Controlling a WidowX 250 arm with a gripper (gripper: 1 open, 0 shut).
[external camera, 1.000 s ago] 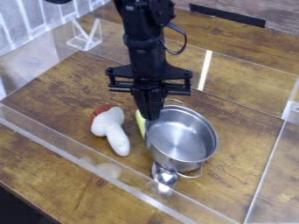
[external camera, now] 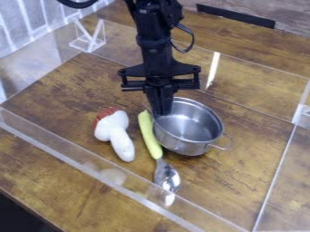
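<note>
My black gripper (external camera: 160, 91) reaches down from the top centre, its tips just above the back left rim of a steel pot (external camera: 191, 127); whether it is open or shut, or touches the rim, I cannot tell. Left of the pot a yellow-green elongated object (external camera: 149, 133) lies on the table, with a metal spoon (external camera: 168, 187) below it toward the front. A white object with a red top (external camera: 116, 134) lies further left, beside the green one.
The wooden table (external camera: 54, 109) has clear room at the left and right. A thin white strip (external camera: 213, 71) stands behind the pot. Clear plastic edges run along the sides and front.
The pot has moved back, away from the front, uncovering the spoon and more of the green object. My gripper has moved back and up in the view with it.
</note>
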